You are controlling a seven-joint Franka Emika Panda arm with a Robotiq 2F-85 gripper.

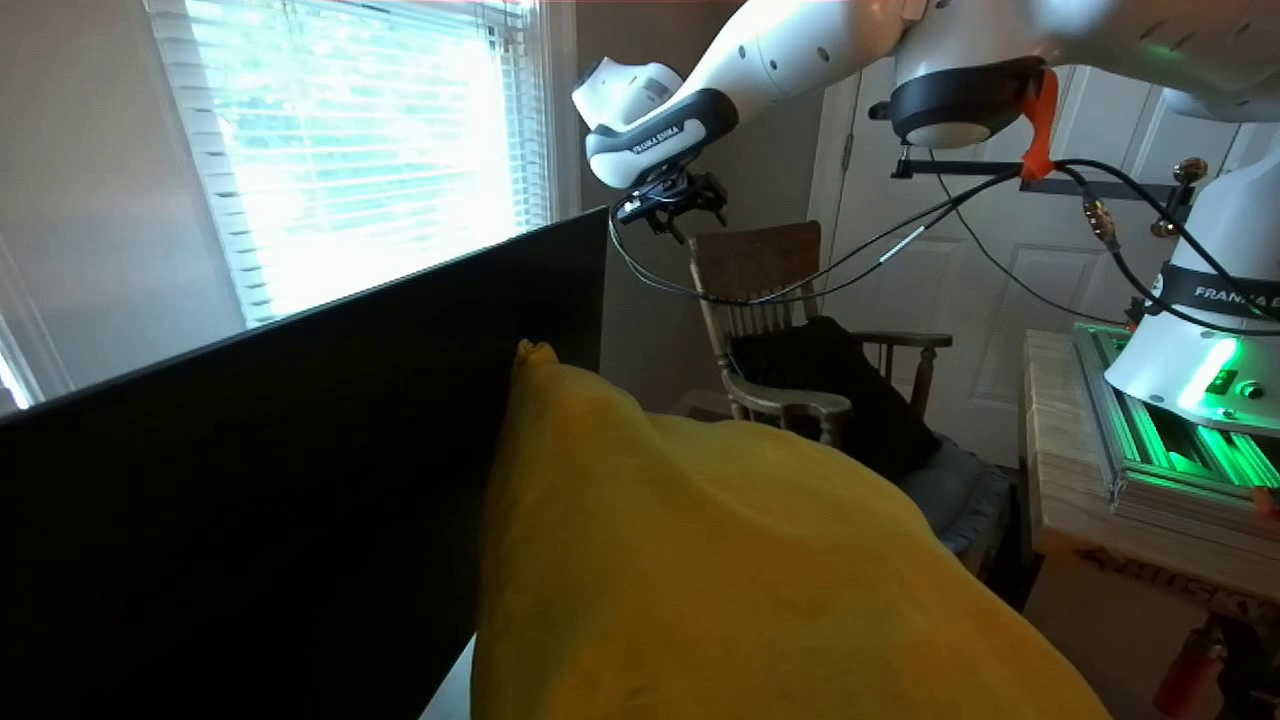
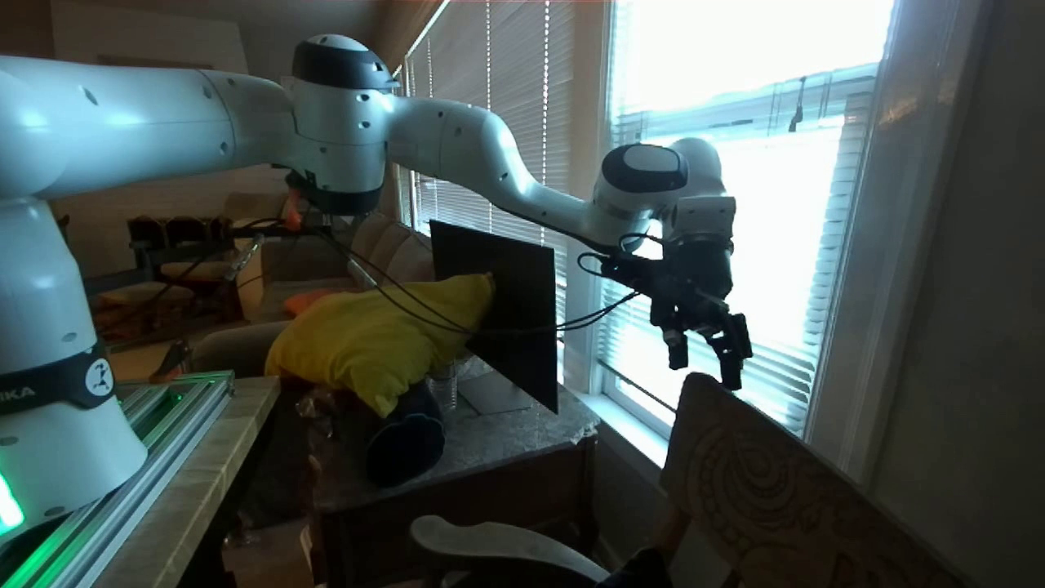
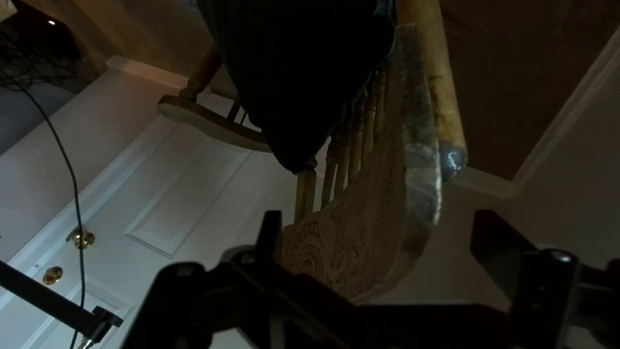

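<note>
My gripper is open in the wrist view, its two dark fingers wide apart. Between and beyond them appears the carved top of a wooden rocking chair (image 3: 343, 250). Exterior view 2 has the gripper (image 2: 705, 363) pointing down, its fingertips right by the upper edge of the chair's back (image 2: 774, 470); whether they touch cannot be told. From exterior view 1, the gripper (image 1: 690, 216) is small and dark, just above and left of the chair (image 1: 762, 258). A black cushion (image 1: 840, 390) rests on the chair's seat.
A large dark panel (image 1: 300, 480) and a yellow pillow (image 1: 744, 576) fill the front of exterior view 1. The window (image 2: 744, 245) is behind the gripper. Loose black cables (image 1: 828, 270) hang from the arm. A white door (image 3: 192, 192) stands beyond the chair.
</note>
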